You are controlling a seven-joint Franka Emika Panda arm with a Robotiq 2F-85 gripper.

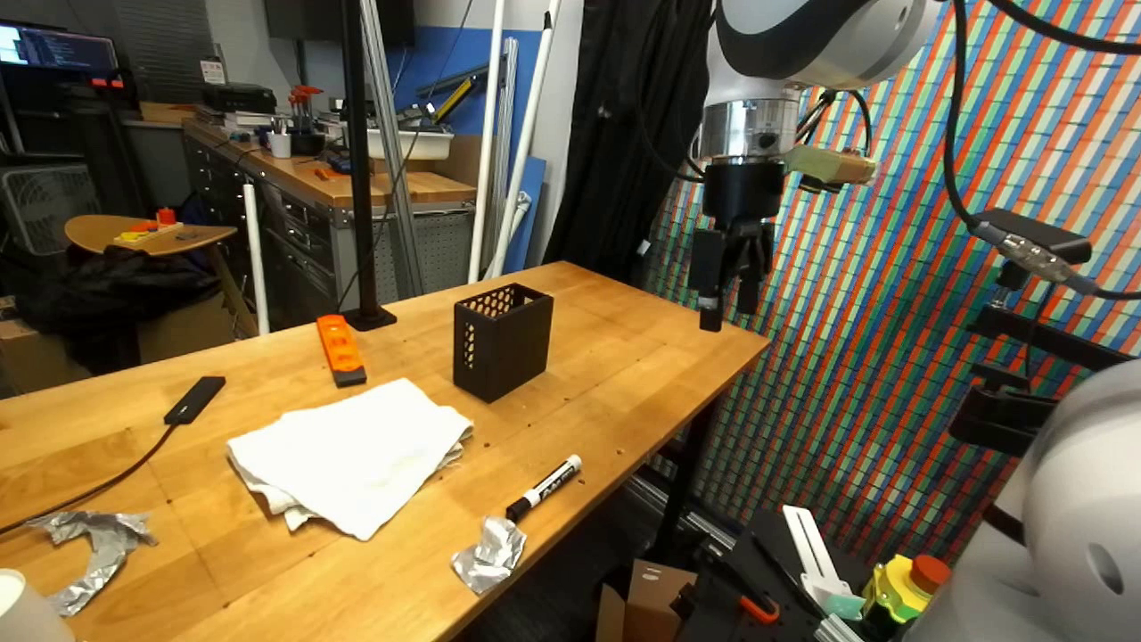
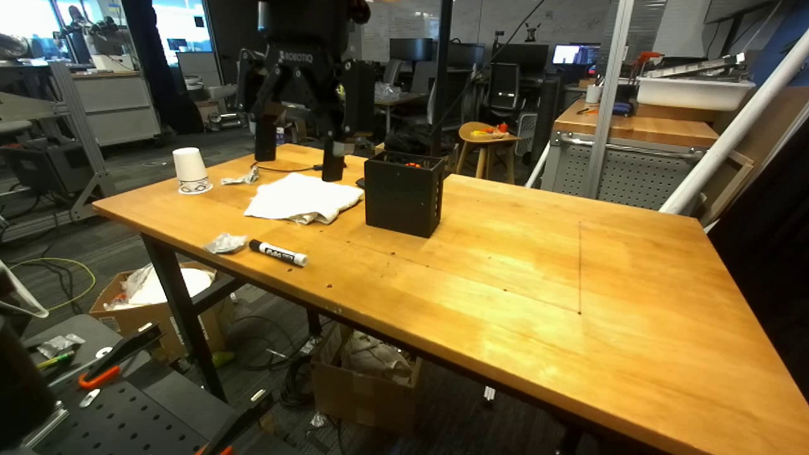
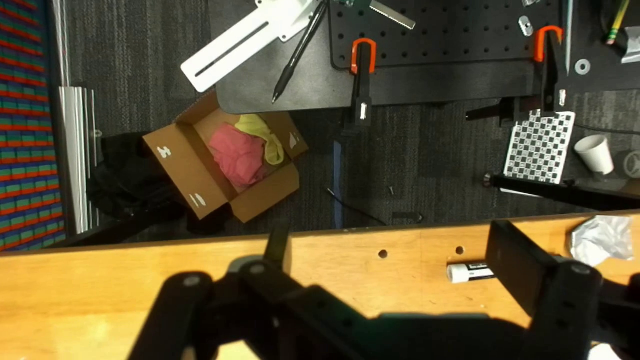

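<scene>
High above the front edge of the table, my gripper (image 1: 727, 305) points down and stands open, nothing between its fingers; in the wrist view its fingers (image 3: 517, 270) are spread wide. A black-and-white marker (image 1: 545, 487) lies near the table's front edge, partly covered by one finger in the wrist view. Beside its black end is a crumpled silver piece (image 1: 489, 555). A folded white cloth (image 1: 348, 455) rests flat on the wood. Behind the marker stands a black open-topped holder (image 1: 503, 353) with a perforated side. An orange tool (image 1: 340, 349) lies farther back.
A white cup (image 2: 190, 168) stands upside down at one end, near a torn silver strip (image 2: 241, 177). One black device (image 1: 196, 399) with a cable lies along the far side. Beyond the holder, the table (image 2: 531, 258) is bare. A black post (image 1: 358, 193) rises from the back edge.
</scene>
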